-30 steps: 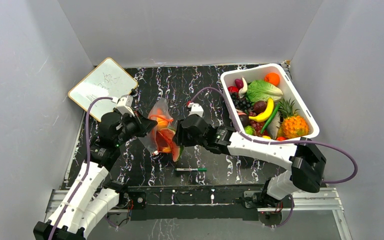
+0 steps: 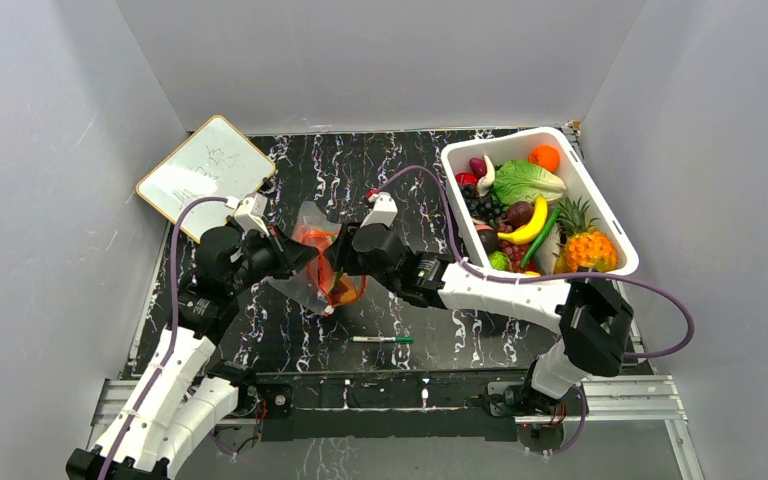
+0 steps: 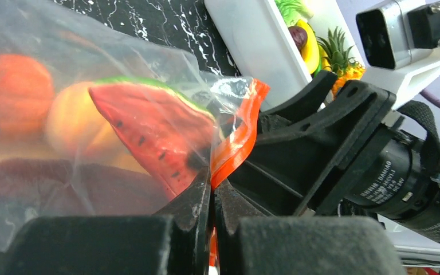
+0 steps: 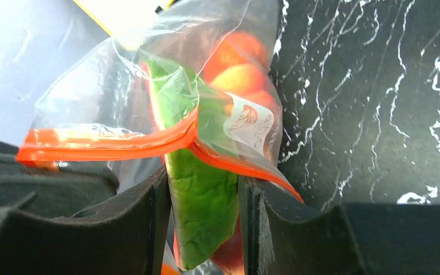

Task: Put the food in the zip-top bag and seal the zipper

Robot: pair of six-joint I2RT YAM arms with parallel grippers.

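The clear zip top bag (image 3: 132, 57) with its orange zipper edge (image 4: 97, 143) spans between my two grippers. My left gripper is shut on that orange edge. Between the fingertips of my right gripper is the green rind of a watermelon slice (image 4: 203, 212), its front part through the bag's open mouth. Red flesh of the slice shows through the plastic in the left wrist view. Deeper inside lie an orange pumpkin-like item (image 3: 14, 94), a peach-like fruit (image 3: 71, 112) and a dark reddish, elongated item (image 3: 80, 186).
A white bin (image 2: 615, 215) of toy produce stands at the right. The whiteboard (image 2: 205, 170) lies at the back left, and a green marker (image 2: 381, 339) rests in front of the bag. Dark table is bare between bag and bin.
My right gripper has moved left toward the bag, carrying the watermelon slice deeper through the mouth. The bag's plastic has shifted and bunched around it. The left gripper has stayed nearly still.
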